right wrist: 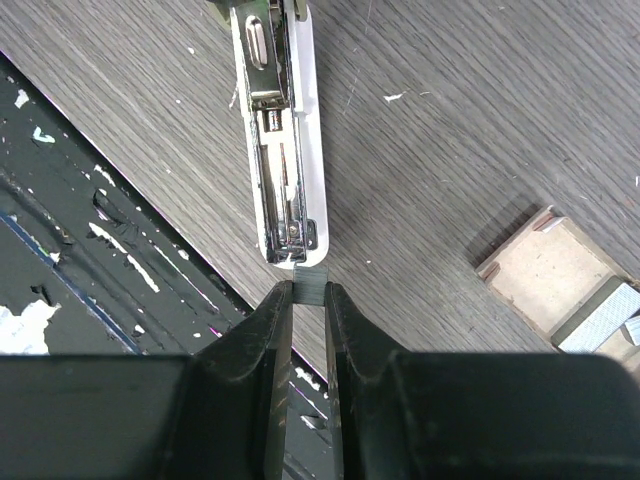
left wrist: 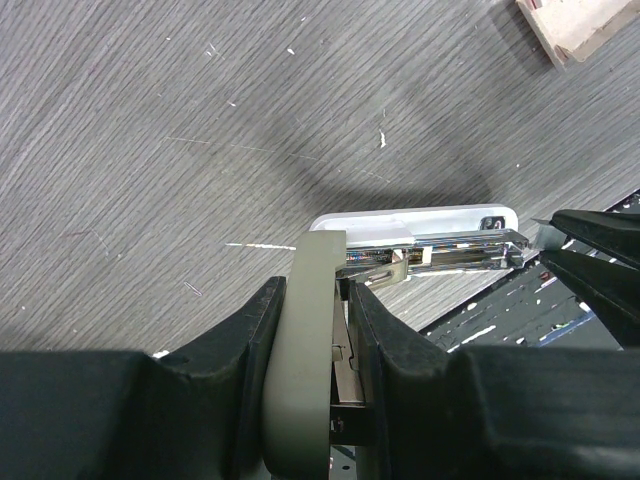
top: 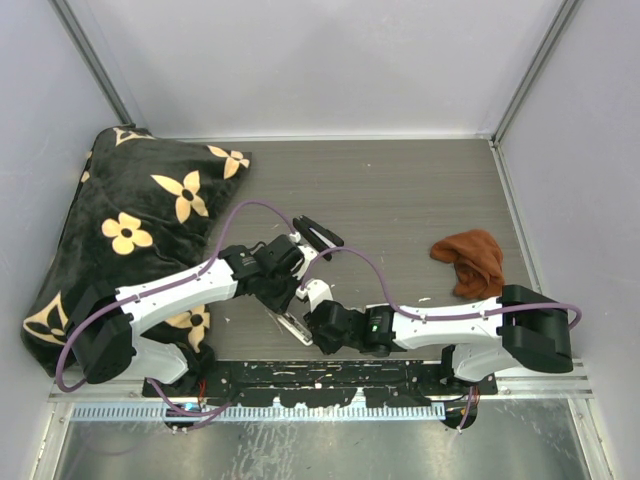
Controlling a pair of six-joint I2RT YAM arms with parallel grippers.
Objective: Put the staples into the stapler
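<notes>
An opened stapler stands on the table, its white base (left wrist: 450, 216) and bare metal channel (left wrist: 465, 250) visible in the left wrist view. My left gripper is shut on the stapler's grey-green handle (left wrist: 300, 370). In the right wrist view, the stapler (right wrist: 310, 150) points towards my right gripper. That gripper is closed around a small grey staple strip (right wrist: 310, 283), which shows at its fingertips. The strip is just off the stapler's front end; whether they touch, I cannot tell. From above, both grippers hide most of the stapler.
An open cardboard box (right wrist: 550, 270) with staple strips (right wrist: 597, 315) lies near the stapler. A black object (top: 318, 235) lies behind the grippers, a brown cloth (top: 470, 262) at right, a flowered cushion (top: 150, 215) at left. The back of the table is clear.
</notes>
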